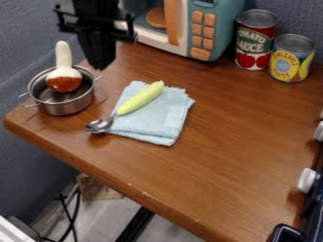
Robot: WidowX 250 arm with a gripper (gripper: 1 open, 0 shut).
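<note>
My black gripper hangs at the top left, above and behind a steel pot; its fingers look dark and blurred. In the pot stands a white-handled object with an orange lower end, apart from my gripper. A spoon with a yellow corn-like handle lies on a folded light-blue cloth, with its metal bowl at the cloth's left edge.
A toy microwave stands at the back, with a tomato sauce can and a yellow can to its right. A dark appliance is at the right edge. The wooden table is clear at centre right.
</note>
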